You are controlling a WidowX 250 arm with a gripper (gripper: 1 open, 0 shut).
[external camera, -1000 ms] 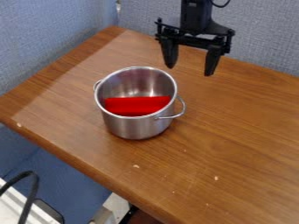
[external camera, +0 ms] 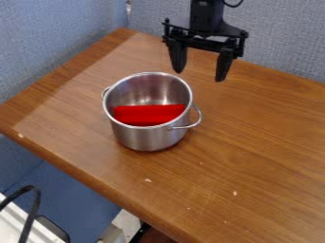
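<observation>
My black gripper hangs open above the back of the wooden table, its two fingers apart with nothing between them. In front of it and to the left stands a steel pot with two side handles. A red object lies inside the pot, below the rim.
The wooden table is clear to the right of the pot and behind it. Grey padded walls stand at the left and back. Past the table's lower-left edge are a blue floor, a black cable and white hardware.
My gripper has shifted slightly to the left and a little upward. The pot and the red object have not moved.
</observation>
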